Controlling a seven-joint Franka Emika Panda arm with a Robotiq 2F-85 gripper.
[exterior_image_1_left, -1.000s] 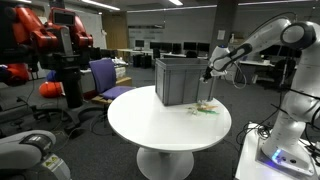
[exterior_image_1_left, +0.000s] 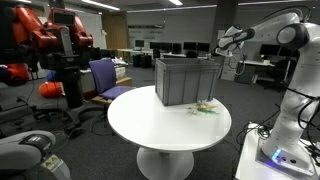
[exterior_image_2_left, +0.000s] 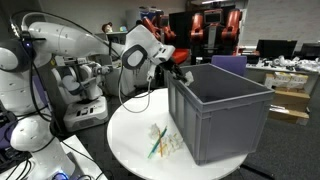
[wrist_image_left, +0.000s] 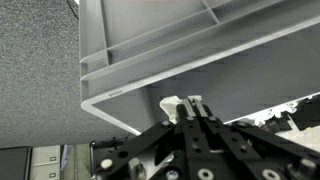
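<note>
A tall grey bin (exterior_image_2_left: 215, 125) stands open-topped on the white round table (exterior_image_1_left: 150, 125). My gripper is up at the bin's rim, pointing down. In exterior view 2 its dark body is over the bin's near left edge, and the wrist view looks down past the rim to the grey floor. The fingers are close together. A small pale shape (wrist_image_left: 172, 106) shows right by the fingertips; whether it is pinched between them is unclear. On the table before the bin lie several thin coloured sticks or pens (exterior_image_2_left: 168, 143) and a whitish crumpled item (exterior_image_2_left: 155, 131).
The bin's high walls are the main obstacle near the gripper. Much of the round table is bare. A purple chair (exterior_image_1_left: 105, 76) and a large red-and-black robot (exterior_image_1_left: 55, 45) stand beyond the table.
From low beside the bin, near the table items, my gripper has risen to about the height of the bin's rim. The bin has stayed where it was.
</note>
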